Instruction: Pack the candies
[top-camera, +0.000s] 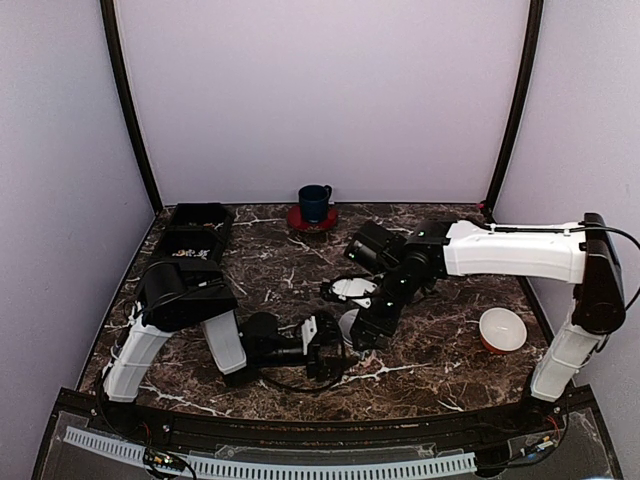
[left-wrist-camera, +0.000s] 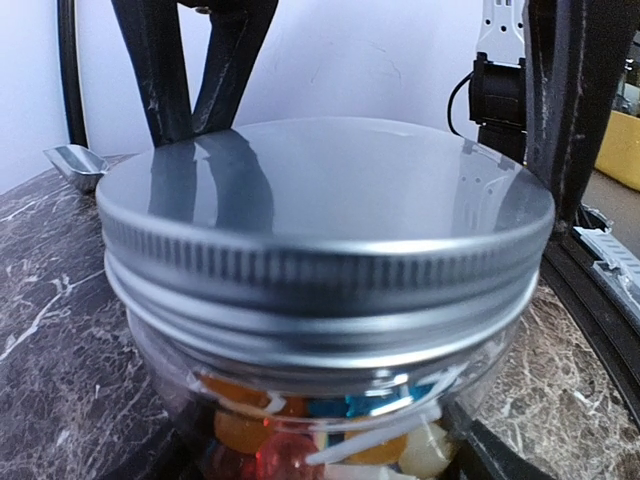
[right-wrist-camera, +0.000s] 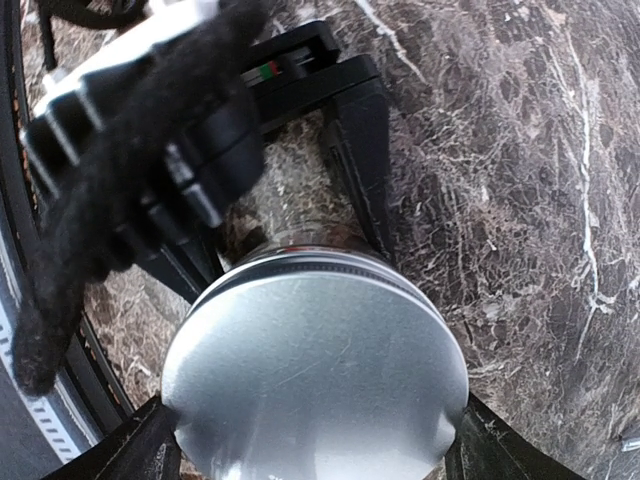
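A glass jar of colourful candies with a silver screw lid stands at the front middle, lid on the jar. My left gripper is shut on the jar from the left, low in the top view, with its fingers seen beneath the lid in the right wrist view. My right gripper is over the lid from above, its fingertips at either side of it; it looks open around the lid, though contact is unclear.
A white bowl sits at the right. A blue mug on a red saucer stands at the back middle. A black compartment tray is at the back left. A metal scoop shows beyond the jar. The middle table is fairly clear.
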